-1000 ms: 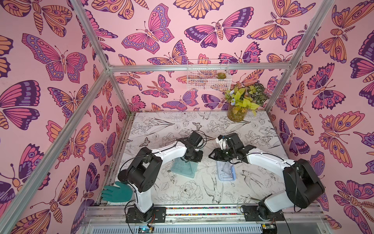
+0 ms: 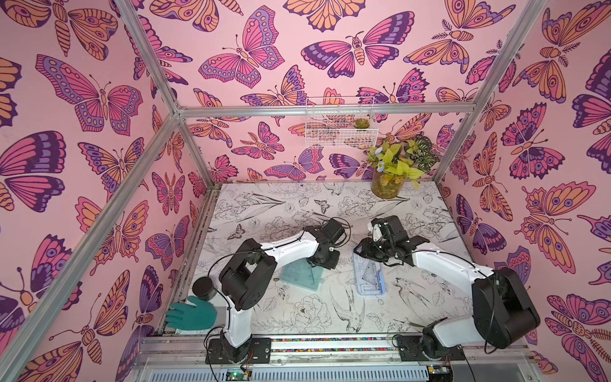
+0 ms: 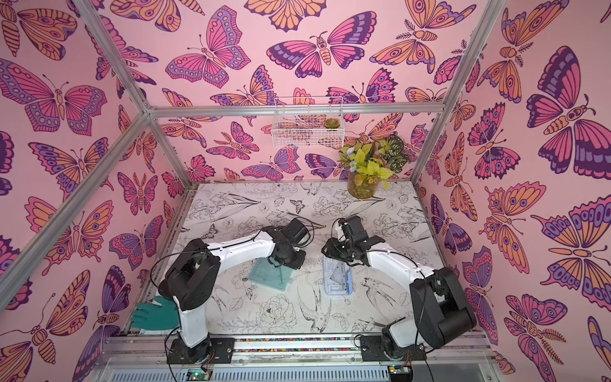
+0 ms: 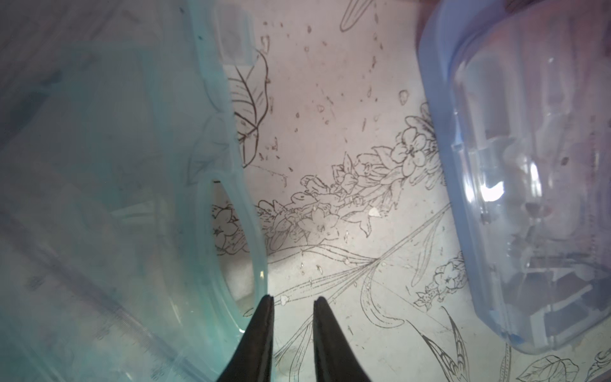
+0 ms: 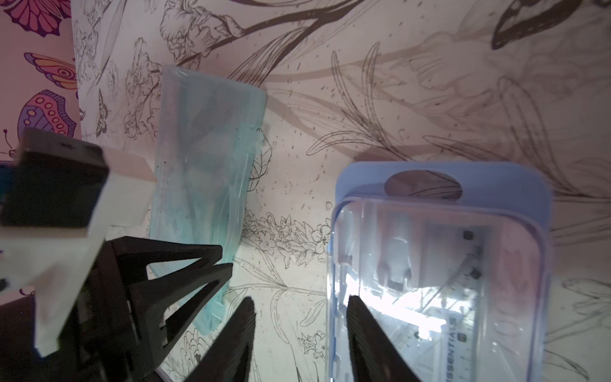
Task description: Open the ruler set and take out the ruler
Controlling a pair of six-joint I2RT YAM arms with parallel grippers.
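The ruler set is a blue-purple case [image 5: 442, 181] with a clear cover, flat on the table. Through the cover a clear ruler [image 5: 455, 343] with dark print shows in the right wrist view. Over the case's left side, my right gripper hangs part open, nothing between its fingers. A teal translucent case [image 5: 207, 146] lies to the left. My left gripper is open and empty, between the teal case's right edge and the blue case. In the top left view, the right gripper covers the blue case's [image 2: 369, 283] far end.
A potted plant [image 2: 388, 181] stands at the back right. A teal glove [image 2: 191, 314] and a dark round object [image 2: 203, 288] are at the front left. The two grippers are close together; the table's front middle is clear.
My right gripper has shifted right, over the blue case's far end. Both cases stay put.
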